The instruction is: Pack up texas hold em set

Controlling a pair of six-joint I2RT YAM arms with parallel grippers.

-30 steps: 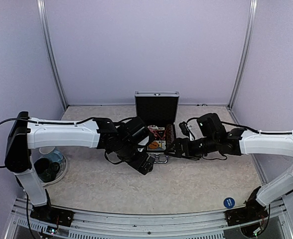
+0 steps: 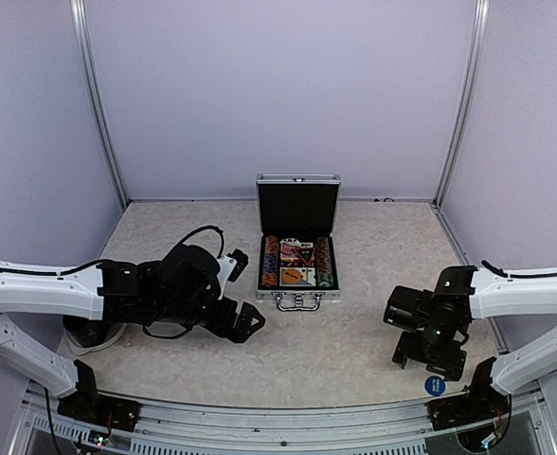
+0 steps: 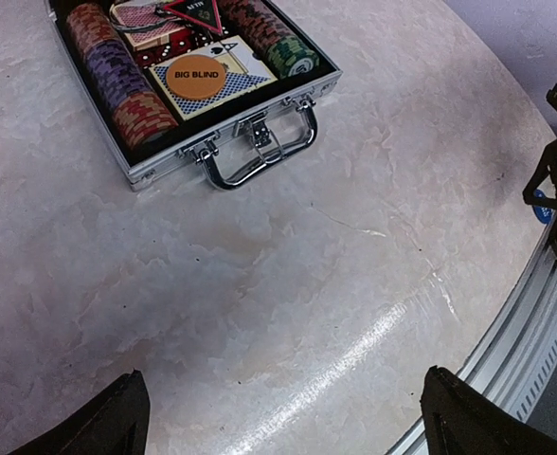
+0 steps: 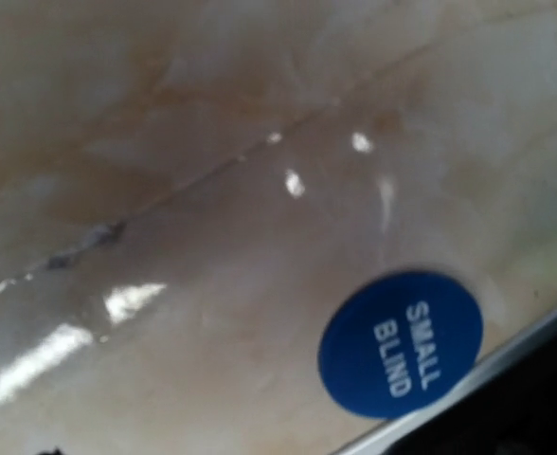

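Note:
An open silver case (image 2: pixel 298 295) sits mid-table, holding chip stacks (image 3: pixel 140 117), playing cards (image 3: pixel 244 61), dice and an orange Big Blind button (image 3: pixel 195 77). A blue Small Blind button (image 2: pixel 435 386) (image 4: pixel 400 344) lies at the table's front right edge. My right gripper (image 2: pixel 427 355) hangs low just above and left of that button, open; its fingers are largely out of its wrist view. My left gripper (image 2: pixel 236 322) is open above the table, left of and in front of the case, with nothing between its fingers.
A round container with dark contents (image 2: pixel 89 332) is partly hidden behind the left arm. The table (image 2: pixel 354 360) is clear in front of the case. Walls enclose the back and sides, and a metal rail runs along the front edge.
My right gripper has moved from the case down and rightward to the blue button. My left gripper has drawn back leftward from the case.

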